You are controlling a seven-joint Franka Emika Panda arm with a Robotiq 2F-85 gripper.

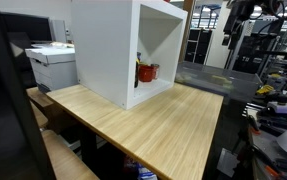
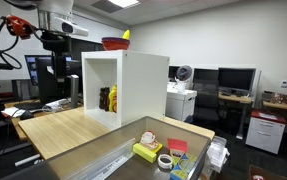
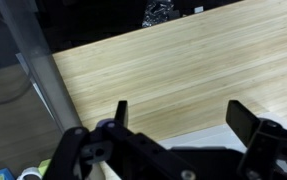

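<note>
My gripper is open in the wrist view, its dark fingers wide apart with bare wooden table (image 3: 183, 75) beneath and nothing between them. In exterior view 2 the gripper (image 2: 59, 66) hangs high at the left, above the table and in front of the white box shelf (image 2: 141, 92). Exterior view 1 has it at the upper right, clear of the shelf (image 1: 120, 50). Inside the shelf stand a red mug (image 1: 146, 73), a yellow bottle (image 2: 113, 99) and a dark item (image 2: 104, 98).
On the shelf top sit a red bowl (image 2: 115, 43) and a yellow item (image 2: 126, 34). A clear-walled bin (image 2: 93, 157) holds several items, including a yellow block (image 2: 145, 153) and a roll of tape (image 2: 165, 162). The table before the shelf is clear.
</note>
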